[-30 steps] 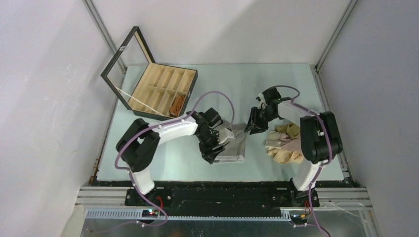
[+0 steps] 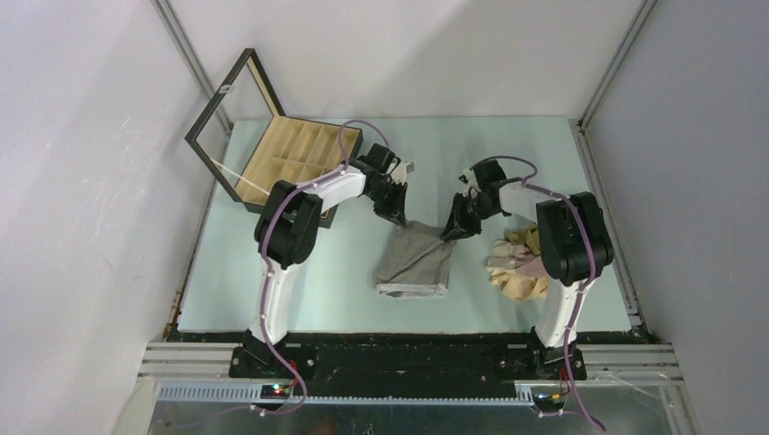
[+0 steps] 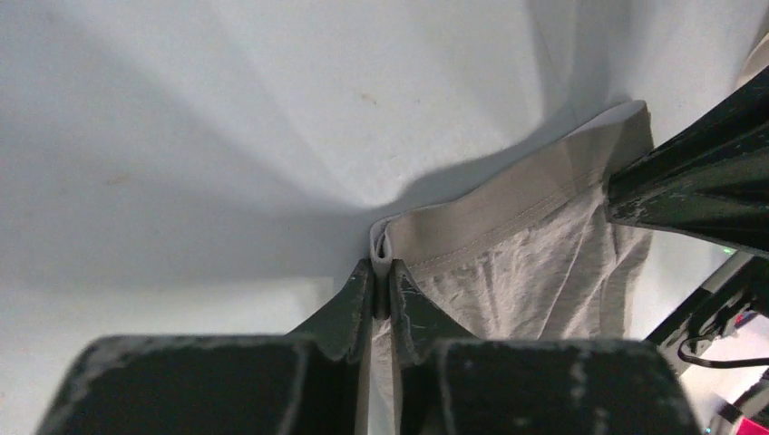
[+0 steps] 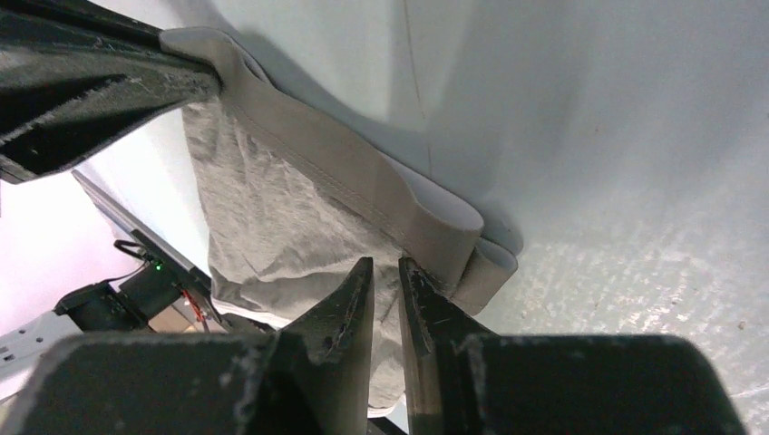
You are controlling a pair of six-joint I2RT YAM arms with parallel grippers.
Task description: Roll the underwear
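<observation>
Grey underwear (image 2: 413, 263) lies flat at the table's centre. At its upper left corner is my left gripper (image 2: 396, 219); in the left wrist view its fingertips (image 3: 381, 281) are close together around the folded waistband edge, though whether they press on it is unclear. My right gripper (image 2: 449, 234) is at the upper right corner; in the right wrist view its fingertips (image 4: 385, 281) are slightly apart over the cloth beside the doubled waistband (image 4: 444, 236), and I cannot tell whether cloth is between them.
An open wooden compartment box (image 2: 281, 163) stands at the back left. A pile of beige and olive cloths (image 2: 517, 272) lies at the right, partly under the right arm. The table is clear at front left and back centre.
My left gripper has moved from the underwear's lower edge up to its upper left corner. My right gripper has shifted slightly left and down onto the upper right corner.
</observation>
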